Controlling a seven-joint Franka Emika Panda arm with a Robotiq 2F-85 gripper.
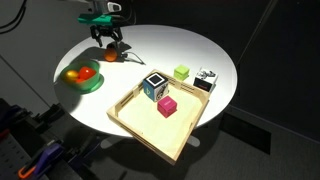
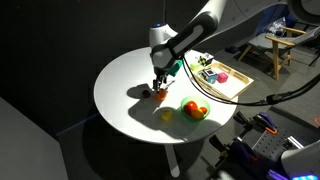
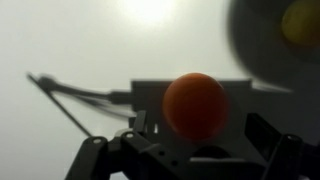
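On the white table at the back left lies an orange ball-like fruit (image 1: pixel 111 55), which shows from above in the wrist view as an orange round thing (image 3: pixel 195 106). My gripper (image 1: pixel 106 42) hangs close above it, pointing down. In the wrist view the fingers (image 3: pixel 258 130) stand wide apart with the fruit a little ahead of and between them, not gripped. A green bowl (image 1: pixel 92 88) holding red and yellow-orange round fruits stands nearer the front left. From the second exterior view, the fruit (image 2: pixel 161 95) sits beneath the gripper (image 2: pixel 160 84).
A wooden tray (image 1: pixel 178 152) on the right holds a dark patterned cube (image 1: pixel 155 86) and a pink cube (image 1: pixel 167 106). Behind it stand a yellow-green cube (image 1: pixel 181 73) and a black-and-white box (image 1: pixel 205 79). The table's middle back is clear.
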